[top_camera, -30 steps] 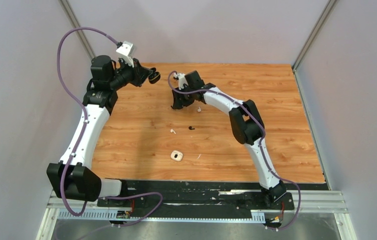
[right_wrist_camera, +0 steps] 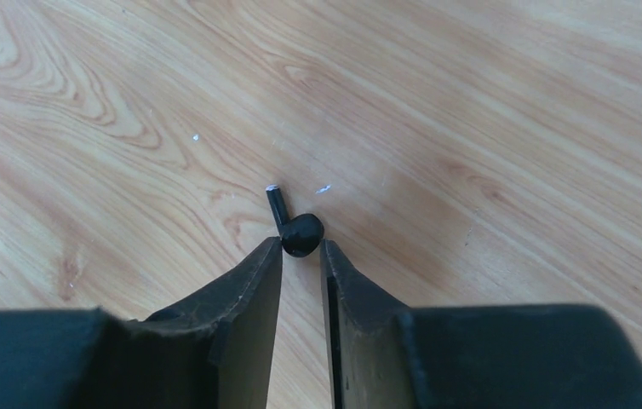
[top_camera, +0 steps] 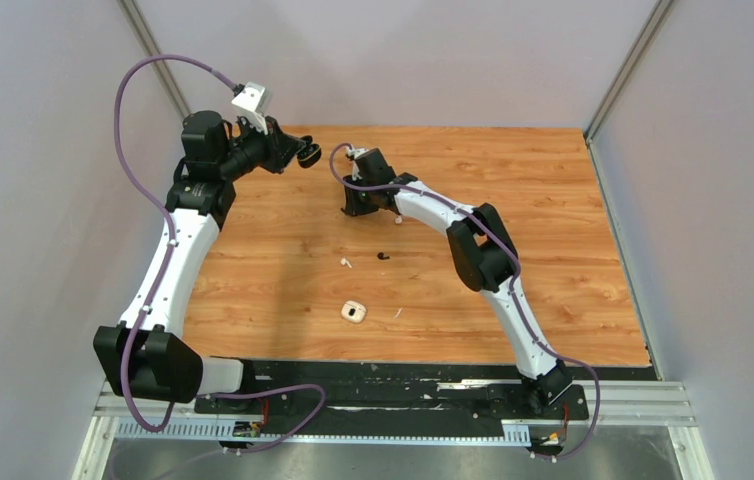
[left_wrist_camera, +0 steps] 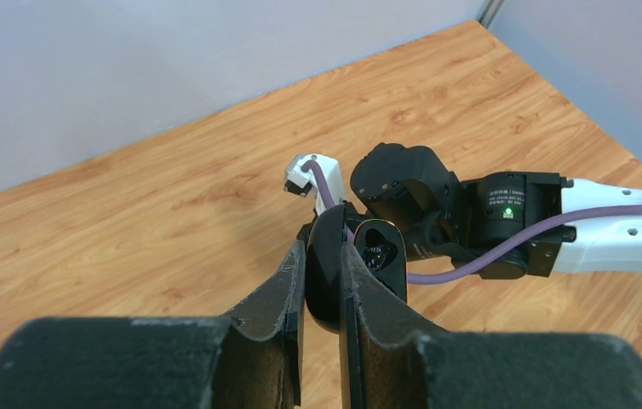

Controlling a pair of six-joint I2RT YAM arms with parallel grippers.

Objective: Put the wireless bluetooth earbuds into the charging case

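My left gripper is shut on a black charging case (left_wrist_camera: 324,256), lid up, held in the air at the upper left of the table (top_camera: 273,240). My right gripper is low over the table, fingers slightly apart, with a black earbud (right_wrist_camera: 300,230) lying just beyond and at its fingertips, stem pointing away; whether the fingers touch it I cannot tell. In the top view another black earbud (top_camera: 383,256) lies mid-table.
A white case (top_camera: 353,312) lies near the front, with small white earbuds (top_camera: 345,262) in the middle. The right side and back of the table are largely clear.
The right arm has shifted slightly left over the last second, its gripper staying low near the same spot. The left arm and held case have not moved.
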